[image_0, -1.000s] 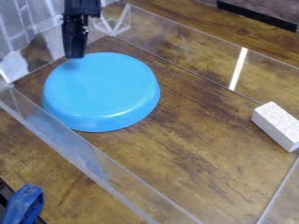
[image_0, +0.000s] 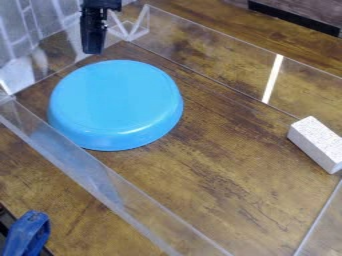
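Note:
A large blue round lid-like object (image_0: 116, 105) lies upside down or flat on the wooden floor, left of centre. My dark gripper (image_0: 95, 42) hangs at the top left behind it, near the clear back wall, partly out of frame at the top; it looks shut, with nothing visible between its fingers. A white speckled block (image_0: 314, 143) lies at the right.
Clear plastic walls border the wooden surface (image_0: 227, 170). A dark blue object (image_0: 24, 235) sits at the lower left corner, outside the wall. The middle and right of the floor are mostly clear.
My gripper has risen slightly, moving up and away from the blue round object. The blue object and the white block have not moved.

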